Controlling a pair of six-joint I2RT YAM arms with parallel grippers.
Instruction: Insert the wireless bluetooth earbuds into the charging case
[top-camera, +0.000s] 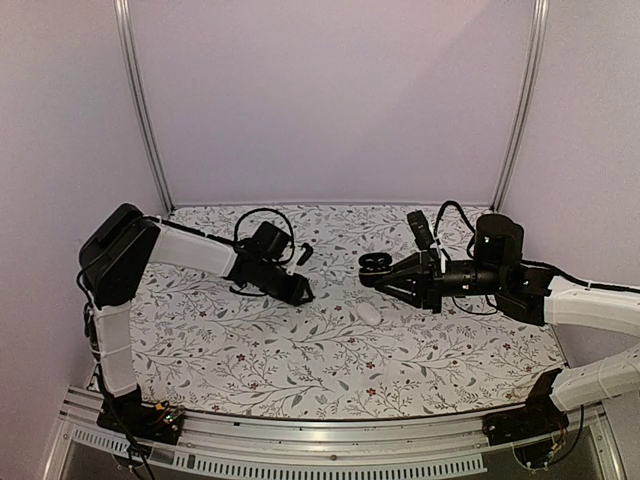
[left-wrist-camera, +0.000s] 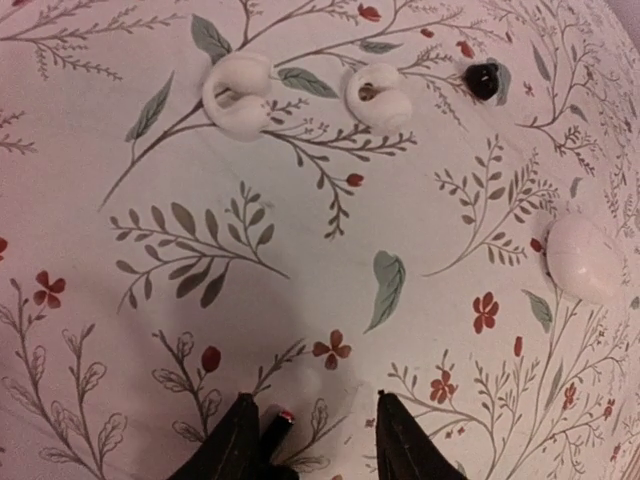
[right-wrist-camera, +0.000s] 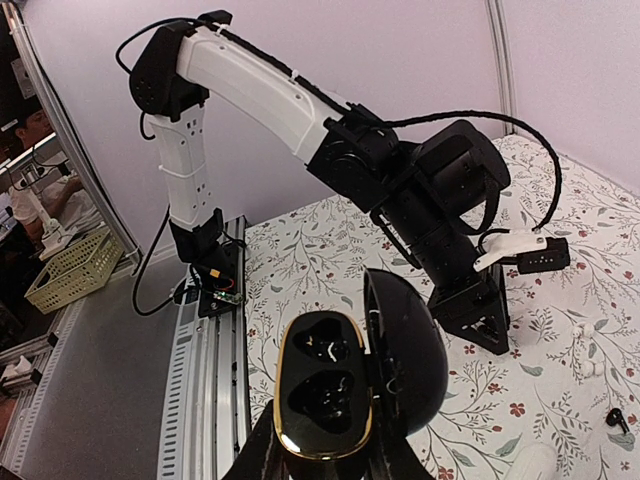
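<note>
My right gripper (top-camera: 402, 282) is shut on the open black-and-gold charging case (right-wrist-camera: 325, 383), which is held in the air with two wells showing. In the left wrist view my left gripper stands open low over the cloth, near a small black earbud (left-wrist-camera: 276, 432) with a red-tipped stem at the bottom edge, partly hidden by a finger; whether it lies between the fingers I cannot tell. Another black earbud (right-wrist-camera: 617, 418) lies on the cloth to the right in the right wrist view.
Two white curved pieces (left-wrist-camera: 236, 95) and a white oval lid-like piece (left-wrist-camera: 585, 257) lie on the floral cloth (top-camera: 250, 360). Walls enclose the back and sides; the front of the cloth is clear.
</note>
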